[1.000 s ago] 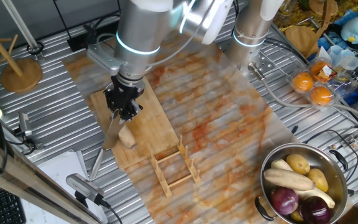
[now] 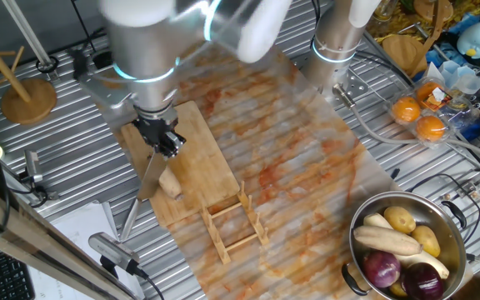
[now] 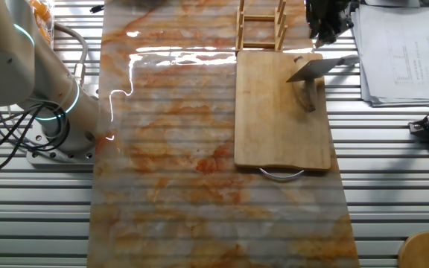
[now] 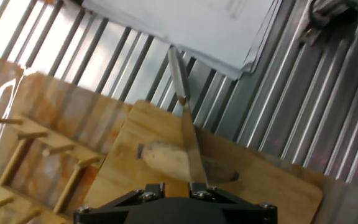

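Note:
A knife with a broad metal blade lies over a pale, long root vegetable on the wooden cutting board. Its handle sticks out past the board's edge toward the papers. In exterior view 2 the blade crosses the vegetable near the board's corner. My gripper hangs above the board, clear of the knife and vegetable. Seen from the wrist, the gripper has its fingertips apart, with bare board showing in the gap. Nothing is held.
A small wooden rack stands against the board's end. At the right, a metal pot holds potatoes, onions and more roots. Papers lie beyond the knife handle. The marbled mat is mostly clear.
The upper arm has swung left in exterior view 1, and my gripper has tilted and shifted slightly. Knife, vegetable, board and rack have stayed put.

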